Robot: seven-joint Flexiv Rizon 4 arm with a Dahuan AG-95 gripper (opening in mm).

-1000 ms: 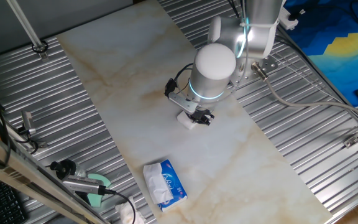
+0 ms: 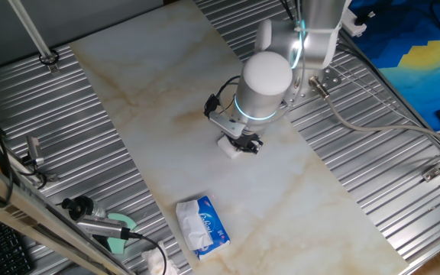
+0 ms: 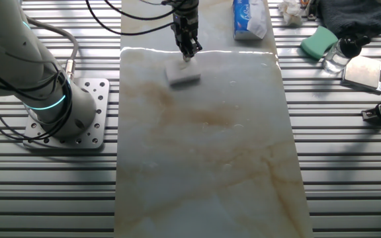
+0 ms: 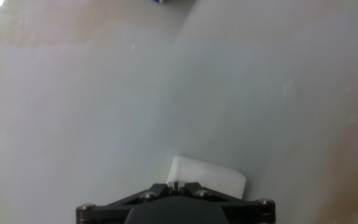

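A small white block (image 2: 228, 147) with rounded corners is at the middle of the marbled board, under the arm. My gripper (image 2: 255, 145) points down right beside it, its dark fingers overlapping the block's edge from this angle. In the second exterior view the block (image 3: 182, 71) looks slightly blurred, with a dark shadow along its near side, and the gripper (image 3: 189, 58) meets its upper side. The wrist view has the gripper's (image 4: 176, 185) fingertips drawn close together against the white block (image 4: 210, 177), apparently pinching it; the exact contact is hidden.
A blue-and-white tissue pack (image 2: 202, 227) lies near the board's left edge. Off the board are a green item (image 3: 319, 42), a clear bottle (image 3: 341, 54), a small scale (image 3: 365, 73) and crumpled tissue (image 3: 290, 11). Much of the marbled board (image 3: 207, 172) is bare.
The arm has shifted slightly, now a little right of where it was about a second ago. The tissue pack has not moved.
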